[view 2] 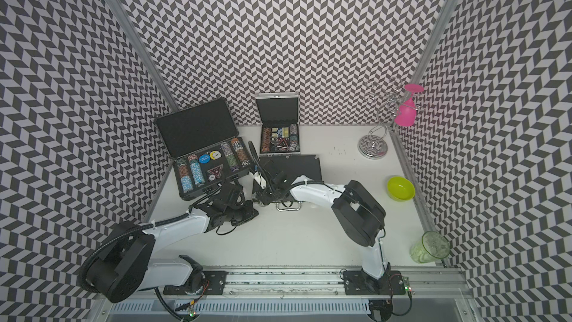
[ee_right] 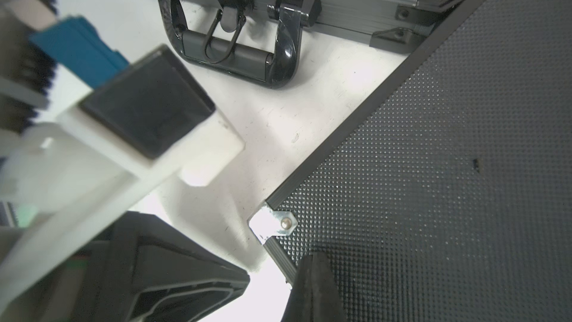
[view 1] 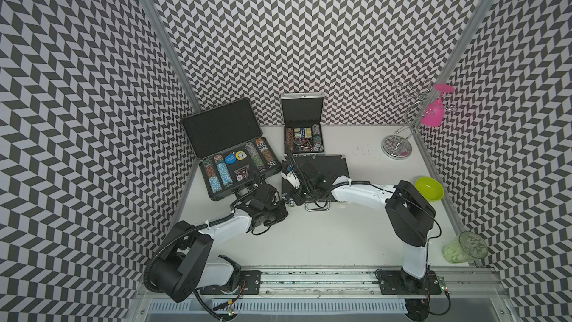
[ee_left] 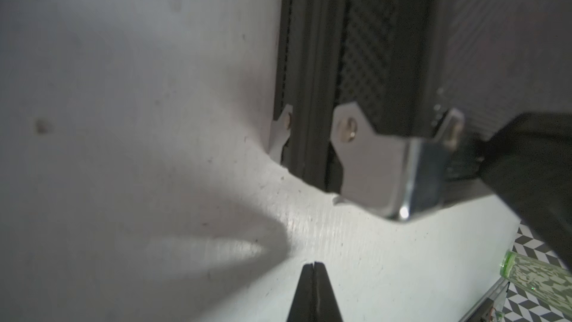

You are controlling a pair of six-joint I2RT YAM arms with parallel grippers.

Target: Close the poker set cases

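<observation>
A large poker case [view 1: 220,125] with chips stands open on the left; a small silver case [view 1: 302,110] stands open at the back centre. A closed black case [view 2: 304,167] lies front centre, its handle [view 1: 317,207] toward me. My right gripper is shut at that case's left part, nothing seen between its fingers. My left gripper is shut and empty, low over the table just beside the closed case's metal corner [ee_left: 369,173].
A chrome stand [view 1: 396,146] with a pink item hanging on it is back right, a green bowl [view 1: 429,188] at the right, a glass jar [view 1: 464,247] front right. The front middle of the table is otherwise clear.
</observation>
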